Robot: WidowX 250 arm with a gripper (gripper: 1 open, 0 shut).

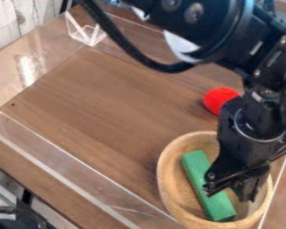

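A round wooden bowl (174, 199) sits at the lower right of the table. Lying in it is a green bar-shaped block (203, 183), now largely uncovered. My gripper (234, 186) hangs over the right side of the bowl, beside the green block; its fingertips are dark and hard to make out, and I cannot see anything held between them. A red round object (220, 98) rests on the table just behind the bowl, left of my wrist.
The wooden table (97, 116) is clear on the left and middle. A clear wire-like or plastic item (86, 29) stands at the back left. Transparent edge strips run along the table's sides.
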